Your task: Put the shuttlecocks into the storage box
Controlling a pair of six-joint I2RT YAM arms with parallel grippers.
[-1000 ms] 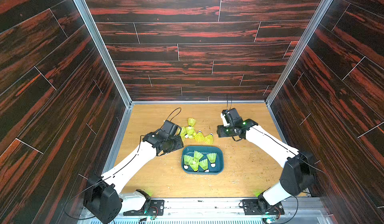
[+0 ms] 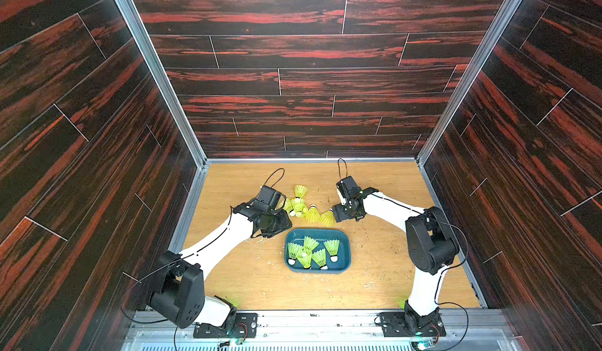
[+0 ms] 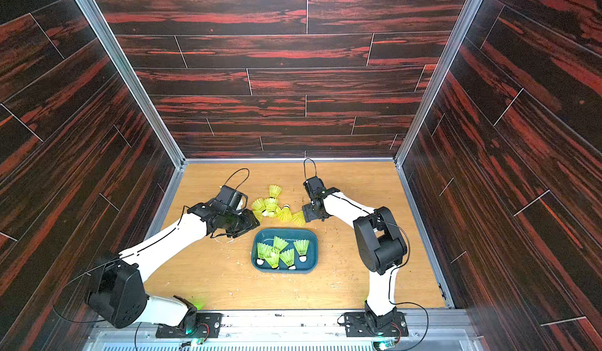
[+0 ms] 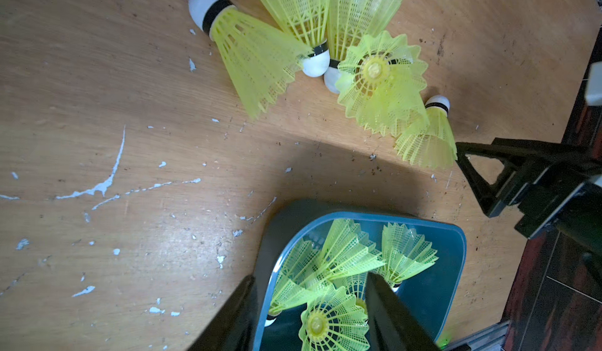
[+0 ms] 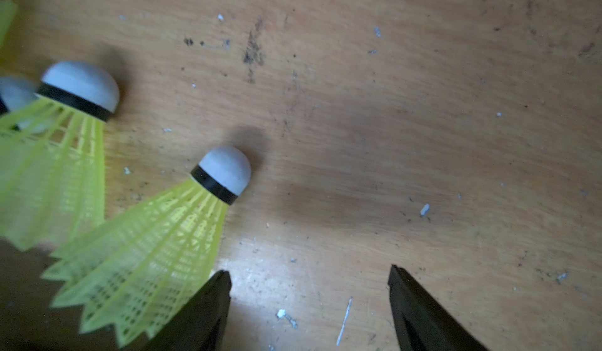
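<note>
A teal storage box (image 2: 316, 272) stands mid-table with several shuttlecocks (image 2: 332, 248) in it. Behind it on the wood lies a cluster of yellow shuttlecocks (image 4: 260, 56). My left gripper is part open and empty; past its fingers the left wrist view shows the box interior. My right gripper is open over bare table. One of its fingers (image 5: 210, 304) overlaps the skirt edge of the rightmost loose shuttlecock (image 5: 172, 238) in the right wrist view; whether they touch I cannot tell. This shuttlecock's white cork points away from the box.
Another loose shuttlecock (image 5: 69, 150) lies close left of the rightmost one. Bare tabletop (image 2: 401, 244) extends right of the box, and more lies to its left. Both arms flank the cluster, with the right gripper near the box's back right corner.
My right gripper has moved left and slightly toward the box, up to the rightmost loose shuttlecock. The left arm has shifted slightly right. The shuttlecocks in the box look unchanged.
</note>
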